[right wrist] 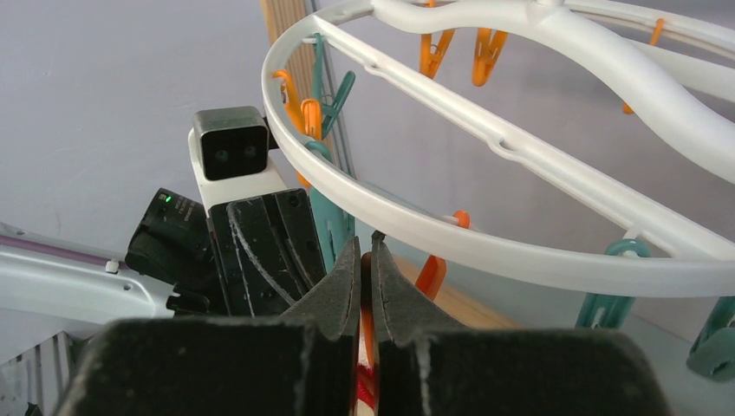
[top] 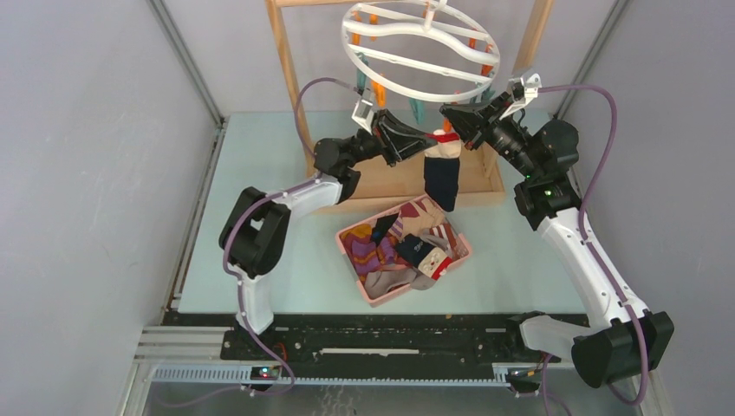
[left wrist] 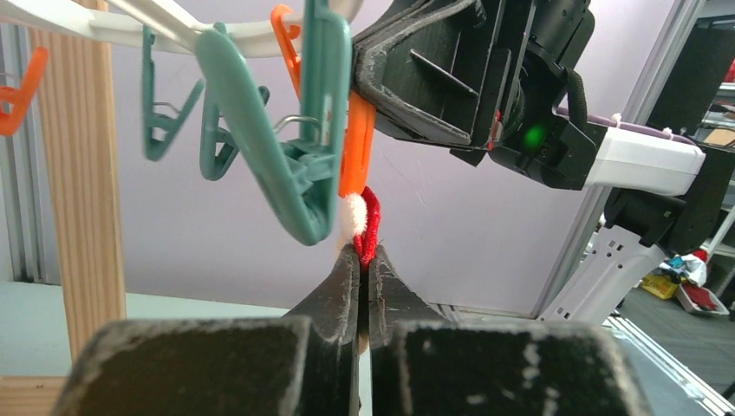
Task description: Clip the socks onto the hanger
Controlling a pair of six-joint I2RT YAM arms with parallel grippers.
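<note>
A white round hanger [top: 420, 87] with teal and orange clips hangs at the top. A navy sock [top: 441, 184] with cream and red top hangs from my left gripper [top: 426, 139], whose fingertips are shut on its red edge, just below an orange clip [left wrist: 355, 147] in the left wrist view. My right gripper is shut on an orange clip at the hanger's front rim. The red edge shows just below that clip; whether it sits within the clip's jaws I cannot tell.
A pink bin [top: 378, 299] of mixed socks sits on the pale table. A wooden frame [top: 286, 52] stands behind the hanger. The table [top: 243, 156] is clear at left and right of the bin.
</note>
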